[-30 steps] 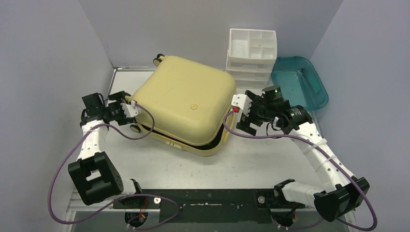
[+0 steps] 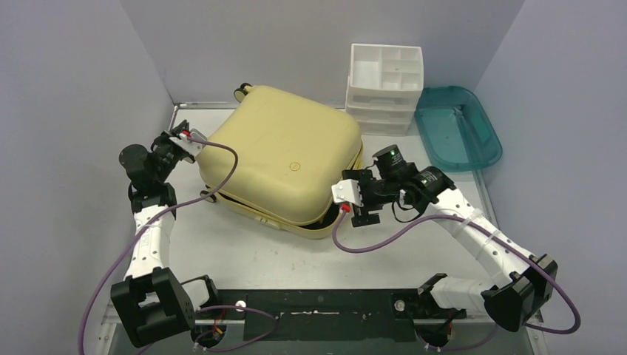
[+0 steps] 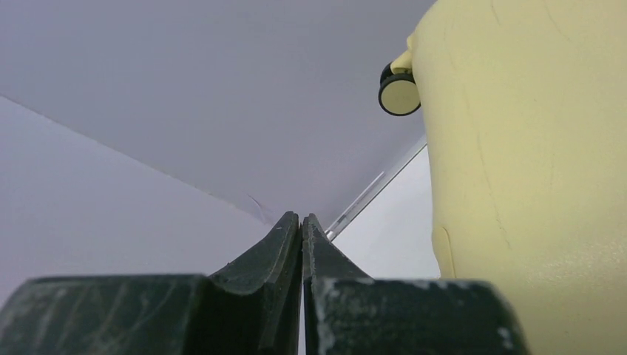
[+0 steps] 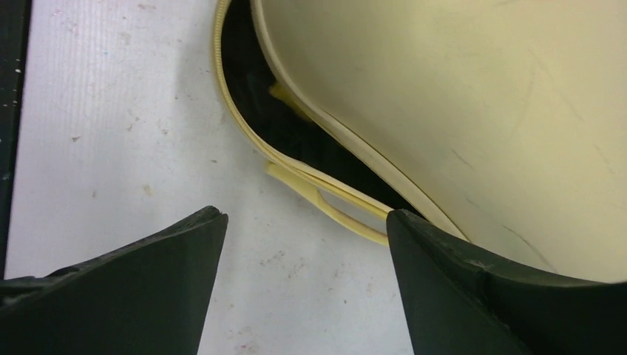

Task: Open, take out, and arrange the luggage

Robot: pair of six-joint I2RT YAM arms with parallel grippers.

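Observation:
A yellow suitcase (image 2: 288,155) lies at an angle on the white table, its lid raised a little at the front and right, with a dark gap beneath. In the right wrist view the lower shell's rim (image 4: 244,122) and a side handle (image 4: 325,207) show below that gap. My right gripper is open by the suitcase's right front corner; its right finger (image 4: 436,274) overlaps the handle's end in view, contact unclear. My left gripper is shut at the suitcase's left side, nothing visible between its fingers. One suitcase wheel (image 3: 400,95) shows ahead of it.
White drawers (image 2: 384,81) stand at the back, behind the suitcase. A teal bin (image 2: 462,140) sits at the back right. Grey walls enclose the left, back and right. Bare table (image 2: 259,262) lies in front of the suitcase.
My left gripper has moved back along the suitcase's left side and turned. Its fingers closed beside the suitcase without getting hold of it. The right gripper came forward and left to the suitcase's corner. The suitcase stays nearly in place.

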